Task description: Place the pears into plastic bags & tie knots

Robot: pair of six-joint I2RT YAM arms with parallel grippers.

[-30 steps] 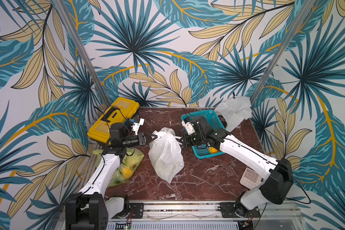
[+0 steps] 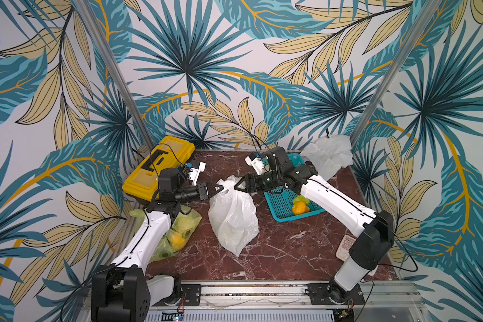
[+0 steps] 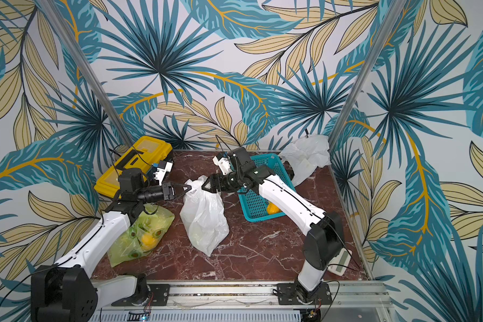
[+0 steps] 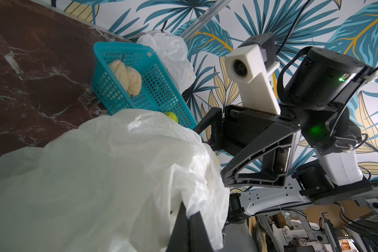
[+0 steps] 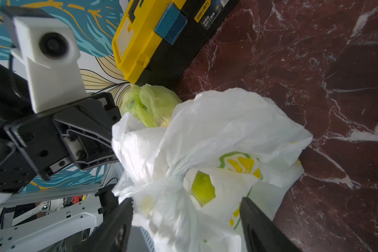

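A white plastic bag (image 2: 233, 217) stands mid-table with its top gathered. My left gripper is shut on a thin fold of plastic at the bag's upper edge. From the other side, my right gripper is open, the bunched neck lying between its spread fingers. Through a gap in the bag something yellow-green (image 5: 202, 189) shows, probably a pear; the rest of the contents is hidden. Another green fruit (image 2: 299, 199) sits in the teal basket (image 2: 284, 215), beside an orange one (image 2: 300, 208).
A yellow-green bag (image 3: 139, 236) with fruit lies at the left, in front of the yellow toolbox (image 3: 134, 165). Behind the basket, at the back right, is another white bag (image 2: 330, 153). A calculator (image 2: 346, 247) is partly covered by the right arm. The front middle is clear.
My right gripper has moved left, up to the bag's neck; a white strip stretched toward it earlier. The left gripper has shifted slightly right and up in the top left view.
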